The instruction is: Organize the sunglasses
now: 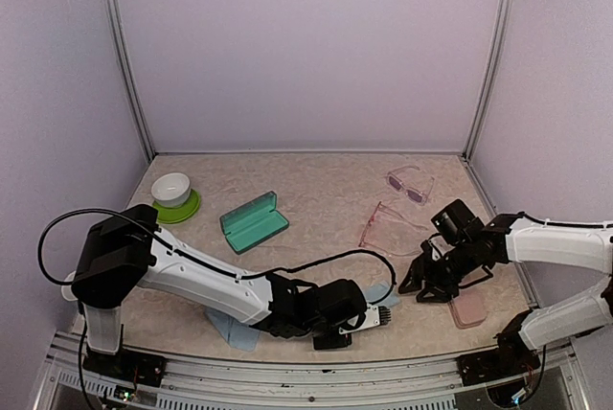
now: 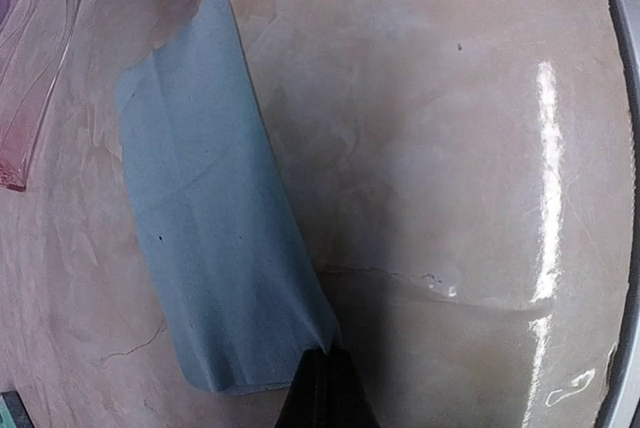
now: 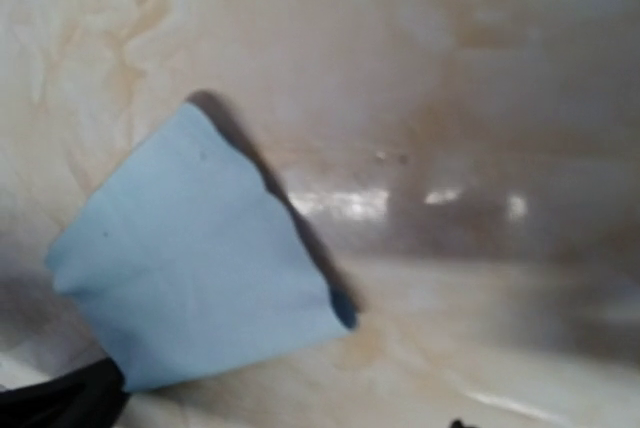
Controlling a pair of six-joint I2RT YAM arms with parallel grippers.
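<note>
My left gripper is shut on the near corner of a light blue cloth (image 2: 215,188), which spreads out from the fingertips close over the table. In the right wrist view the same cloth (image 3: 200,258) appears, with the left gripper's black fingers (image 3: 75,398) at its corner. From above, my left arm hides part of it. Pink-framed sunglasses (image 1: 417,194) lie at the back right, with a second pink pair (image 1: 367,232) nearer. My right gripper (image 1: 419,285) looks open beside the cloth's right end, apart from it.
An open teal case (image 1: 255,227) lies left of centre. A pink case (image 1: 468,307) sits at right, close to the right gripper. Another blue cloth (image 1: 235,330) is partly under the left arm. A white bowl (image 1: 170,189) and green plate (image 1: 182,212) stand back left.
</note>
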